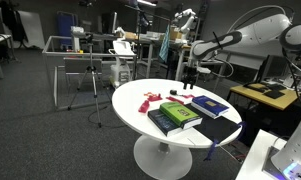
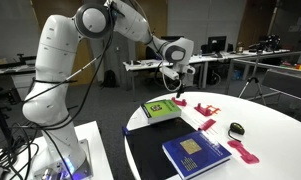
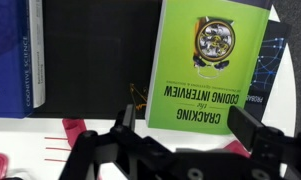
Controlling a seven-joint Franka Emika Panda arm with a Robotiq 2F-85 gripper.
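My gripper is open, its dark fingers (image 3: 252, 130) in the lower part of the wrist view with nothing held between them. In the first exterior view the gripper (image 1: 191, 82) hangs above the far side of the round white table (image 1: 128, 98). Beyond the fingers in the wrist view is a green book (image 3: 190, 100), titled Cracking the Coding Interview. It rests on a dark book (image 3: 271, 62). A thick blue book (image 2: 197, 153) lies apart from them.
Between the books spreads a black sheet (image 3: 90, 50). Several red pieces (image 2: 206, 107) and a small black object (image 2: 236, 130) are scattered farther across the table. The table's left part is clear in the first exterior view.
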